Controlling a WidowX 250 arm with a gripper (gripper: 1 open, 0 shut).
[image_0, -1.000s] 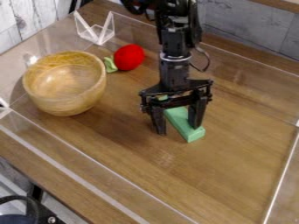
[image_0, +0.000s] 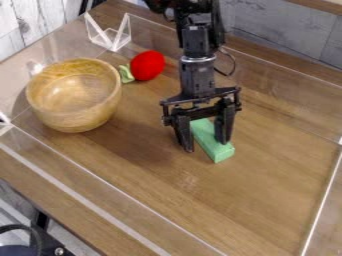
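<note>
My black gripper (image_0: 205, 134) reaches down over a pale green block (image_0: 215, 149) on the wooden table (image_0: 254, 200). Its two fingers stand low on either side of the block's upper part; whether they touch or grip it I cannot tell. The block lies flat and slanted, its near end showing in front of the fingers.
A large tan bowl (image_0: 72, 92) stands at the left. Behind it lie a red round object (image_0: 147, 64) and a small green item (image_0: 124, 75). A clear plastic stand (image_0: 110, 33) is at the back left. The front and right of the table are clear.
The gripper has shifted very slightly; otherwise little differs from a second ago.
</note>
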